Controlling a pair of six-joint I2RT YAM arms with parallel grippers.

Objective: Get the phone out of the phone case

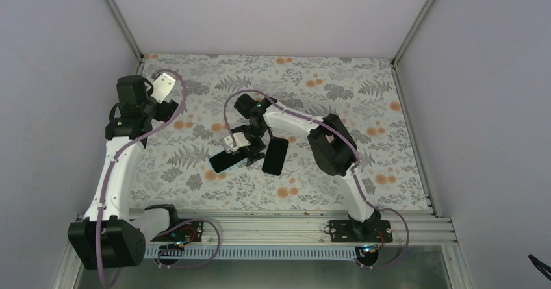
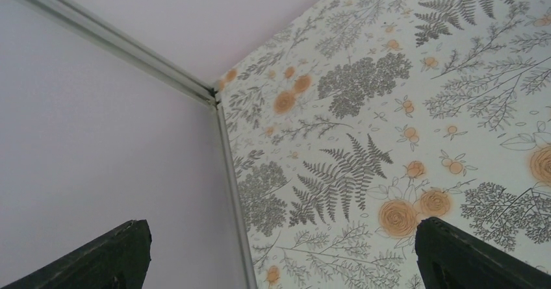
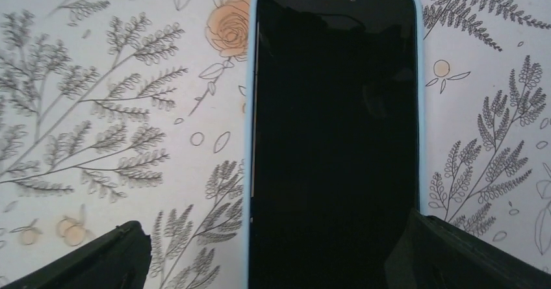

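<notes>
A black-screened phone (image 3: 334, 139) lies face up inside a light blue case (image 3: 248, 172), whose rim frames its top and both long sides. Its lower end runs out of the right wrist view. From above, this phone (image 1: 224, 162) sits left of my right gripper (image 1: 249, 150), which partly covers it. That gripper is open over the phone, nothing gripped; in the wrist view its right finger (image 3: 448, 253) overlaps the phone's edge, while the left one is over bare cloth. My left gripper (image 1: 170, 110), open and empty, hangs near the table's left edge.
A second black phone (image 1: 275, 156) lies right of the cased one. Floral cloth (image 1: 201, 94) covers the table, mostly free at the back. White walls (image 2: 130, 146) bound the left side.
</notes>
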